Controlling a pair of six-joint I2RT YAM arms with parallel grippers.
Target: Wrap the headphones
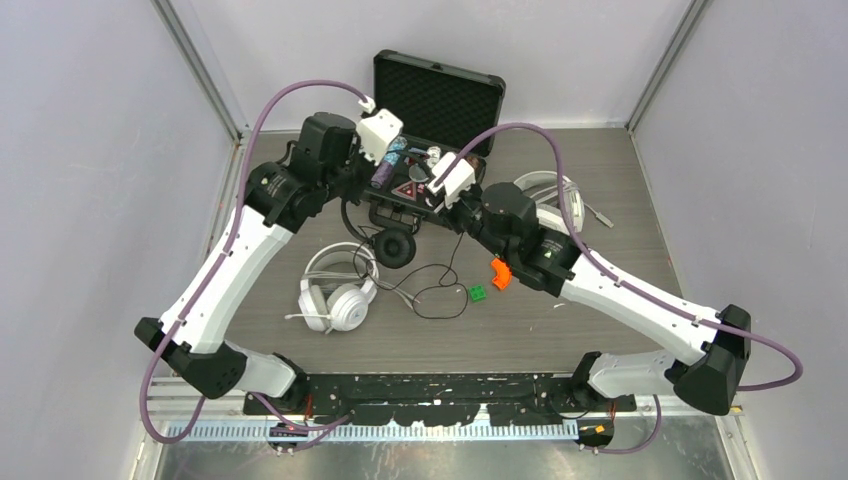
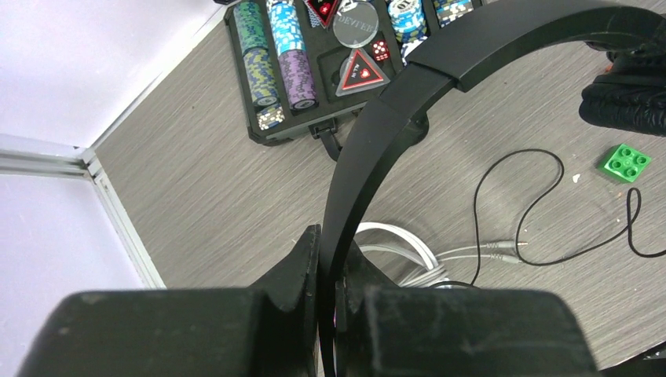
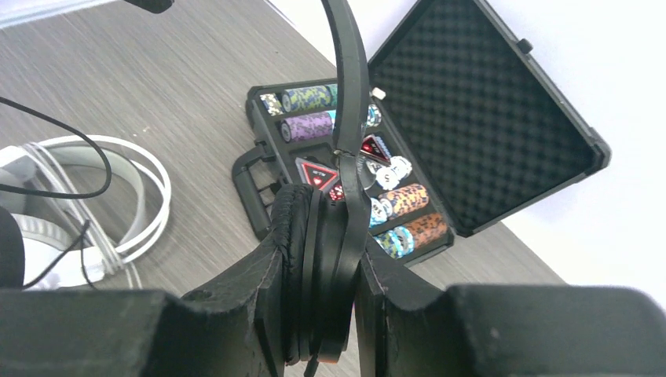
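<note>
The black headphones hang raised over the table between both arms. In the left wrist view their headband [image 2: 377, 137] runs up from my left gripper, shut on it, toward a padded earcup [image 2: 620, 102]. In the right wrist view my right gripper has an earcup [image 3: 297, 251] with its band between the fingers; whether it grips tight is unclear. The other earcup [image 1: 394, 247] hangs below my left gripper in the top view, with a thin black cable [image 1: 440, 316] looping on the table.
An open poker chip case [image 1: 435, 95] stands at the back. White headphones [image 1: 349, 308] lie at left front, another white pair [image 1: 549, 215] at back right. A green brick [image 1: 478, 293] and an orange piece [image 1: 501, 278] lie near the middle.
</note>
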